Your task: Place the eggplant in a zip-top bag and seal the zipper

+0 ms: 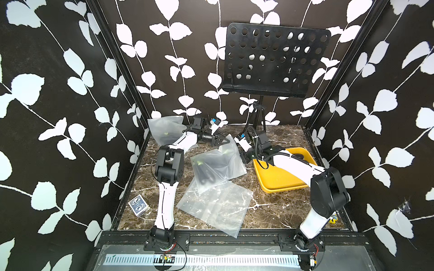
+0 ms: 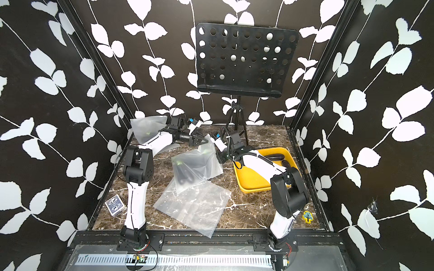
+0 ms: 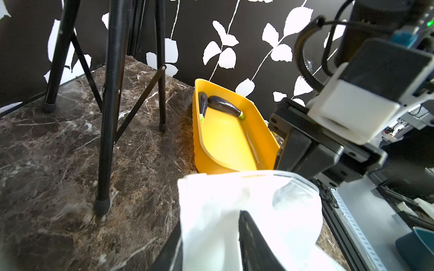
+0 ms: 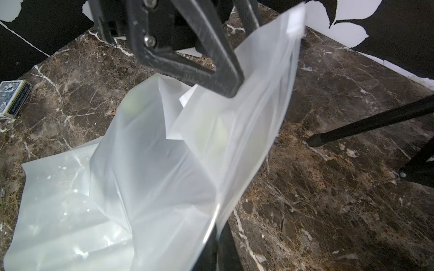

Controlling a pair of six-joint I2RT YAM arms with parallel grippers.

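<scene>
A cloudy zip top bag (image 1: 212,164) lies in the middle with dark and pale green shapes showing through, its open-edged top raised (image 4: 271,113). My right gripper is shut on the bag's edge. My left gripper is at the raised top corner from the back left, fingers part open around or against the plastic; whether it pinches it is unclear. More eggplants (image 3: 223,106) lie in the yellow tray (image 1: 280,178) at the right.
A flat bag (image 1: 214,212) lies at the front, another (image 1: 162,128) at the back left. A music stand (image 1: 275,58) rises at the back, its legs close beside both grippers. A card box (image 1: 137,204) sits front left.
</scene>
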